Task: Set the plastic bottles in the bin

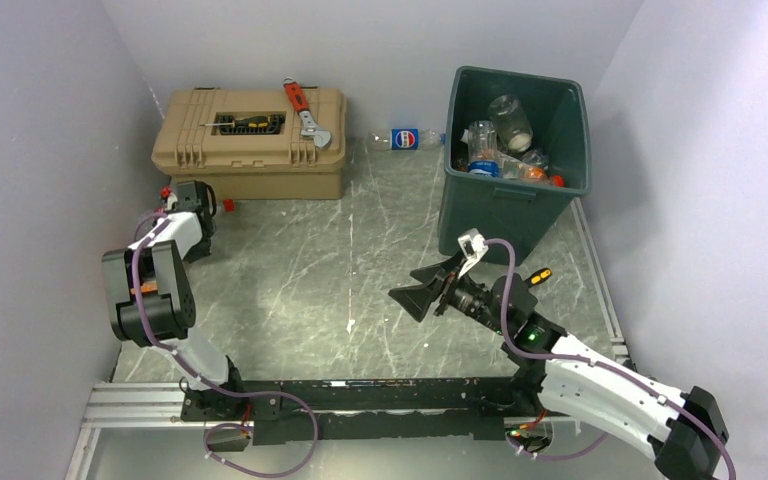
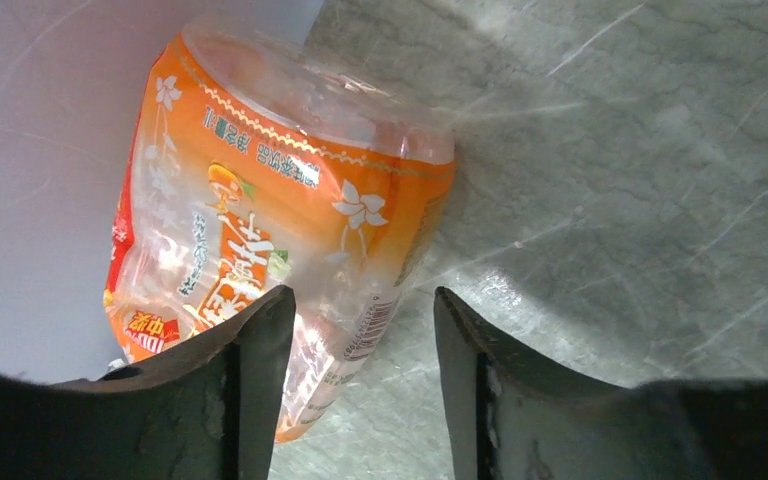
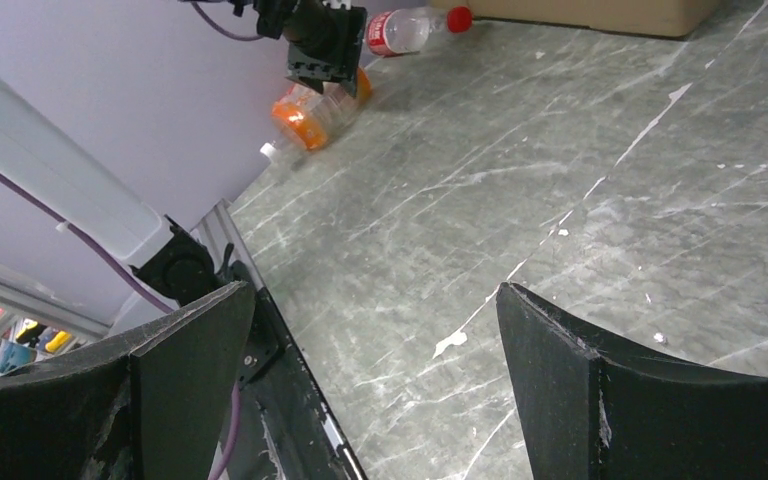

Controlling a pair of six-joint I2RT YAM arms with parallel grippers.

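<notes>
My left gripper is partly open over a crumpled plastic bottle with an orange label (image 2: 260, 190), lying against the left wall, nothing visibly between its fingers. A red-capped bottle (image 3: 410, 30) lies near it in the right wrist view. A Pepsi bottle (image 1: 405, 139) lies at the back, right of the tool case. The green bin (image 1: 515, 215) holds several bottles. My right gripper (image 1: 418, 292) hangs open and empty over the floor, in front of the bin.
A tan case (image 1: 240, 175) with a wrench and screwdriver on top stands at back left. A screwdriver (image 1: 540, 276) lies beside the bin's front. The middle floor is clear.
</notes>
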